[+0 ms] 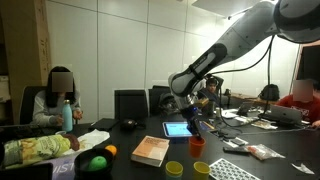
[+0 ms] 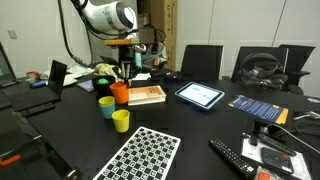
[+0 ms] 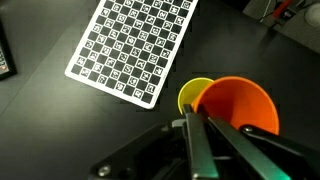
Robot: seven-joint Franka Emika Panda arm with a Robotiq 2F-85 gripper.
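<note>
An orange cup [image 1: 196, 149] hangs at my gripper [image 1: 194, 136], which is shut on its rim. In the wrist view the orange cup's open mouth [image 3: 240, 103] faces the camera, just beyond the fingers, and covers part of a yellow cup [image 3: 191, 93]. Exterior view 2 has the orange cup [image 2: 120, 93] above and behind the yellow cup [image 2: 121, 121]. Another cup [image 2: 107, 106], yellowish and teal, is close by on the left. Exterior view 1 shows the two lower cups, one [image 1: 175, 169] left of the other [image 1: 201, 171].
A black-and-white checkered board [image 2: 139, 160] lies flat near the cups. Around them are a book [image 1: 151, 151], a tablet [image 1: 181, 129] and a dark bowl with a green object [image 1: 97, 163]. A remote control [image 2: 238, 160] lies farther right, with bare table between.
</note>
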